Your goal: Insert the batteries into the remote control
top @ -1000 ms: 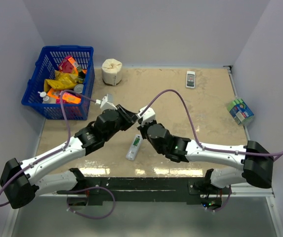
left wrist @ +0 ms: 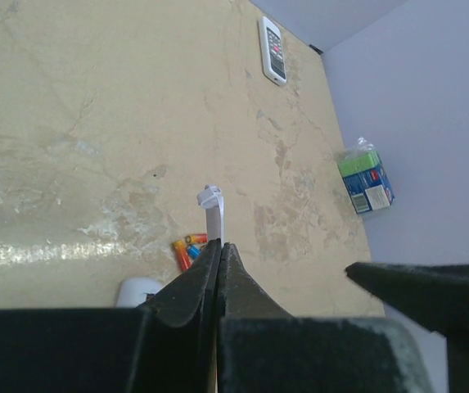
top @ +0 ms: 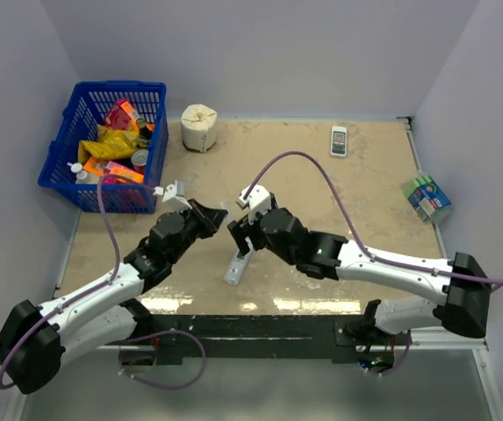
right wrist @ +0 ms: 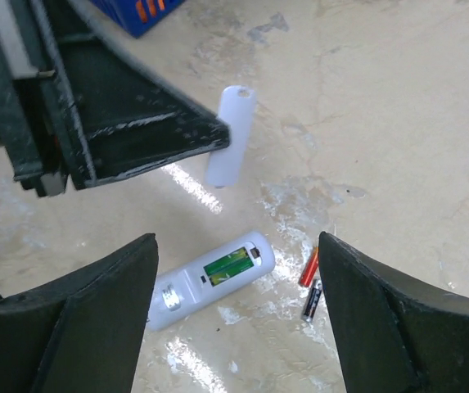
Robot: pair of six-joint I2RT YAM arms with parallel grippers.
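My left gripper is shut on a slim white piece, which looks like the remote's battery cover, seen also in the right wrist view (right wrist: 231,131). My right gripper stands open, empty, above and near the white remote (right wrist: 209,278), which lies on the table with its green battery compartment (right wrist: 227,266) exposed. Beside the remote lie a red battery and a dark battery; a blue one (left wrist: 195,252) shows in the left wrist view.
A blue crate (top: 49,175) of groceries is at the back left, beside a white roll (top: 198,127). A phone-like device (top: 339,140) lies at the back right, a battery pack (top: 427,197) at the right wall. The table's right half is largely clear.
My two grippers have drawn slightly apart: the left has shifted left, and the right arm's rear has moved right. The remote lies in the same place.
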